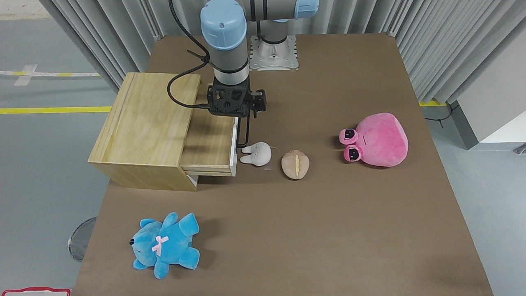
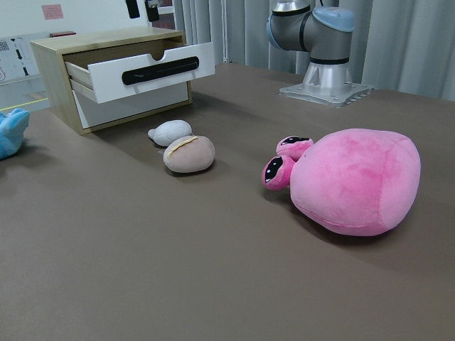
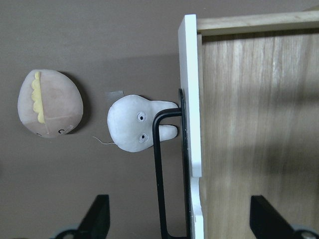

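Observation:
My gripper (image 1: 249, 111) is over the open drawer of the wooden cabinet (image 1: 133, 118), near its white front. In the wrist view its two fingers (image 3: 99, 216) stand wide apart at the bottom edge, either side of the drawer front (image 3: 190, 89) and its black handle (image 3: 159, 174), with nothing held. The drawer (image 3: 259, 124) shows a bare wooden floor. A small white plush (image 3: 127, 124) lies against the drawer front's outer side, partly under the handle. A round beige plush (image 3: 50, 104) with a yellow crest lies beside it.
A pink plush (image 1: 374, 140) lies at the right of the table, and a blue bear (image 1: 165, 244) at the front left. The front middle and front right of the brown tabletop (image 1: 345, 222) are clear.

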